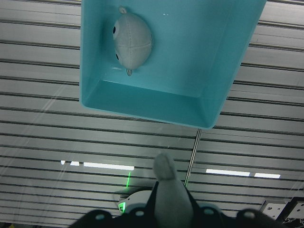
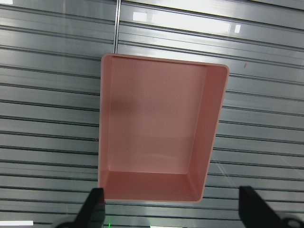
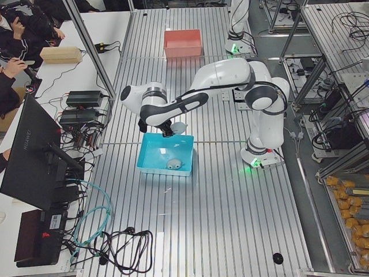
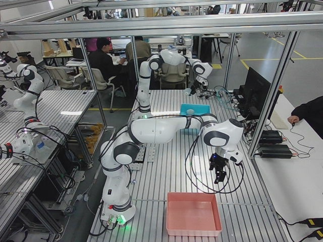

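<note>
A blue bin (image 3: 147, 158) (image 1: 199, 57) holds a pale plush toy (image 3: 173, 164) (image 1: 133, 40) with eyes, lying toward one corner. My left gripper (image 3: 170, 128) hangs over the bin's far edge, shut on a second pale plush (image 1: 173, 202), which is blurred close to the left wrist camera. My right gripper (image 4: 218, 169) hangs above and behind an empty pink bin (image 4: 194, 214) (image 2: 152, 118). In the right wrist view its fingers stand wide apart with nothing between them.
Loose cables lie on the slatted table (image 3: 213, 213) near its front left. A monitor (image 3: 31, 150) and electronics line the left side. The slatted surface around both bins is mostly clear.
</note>
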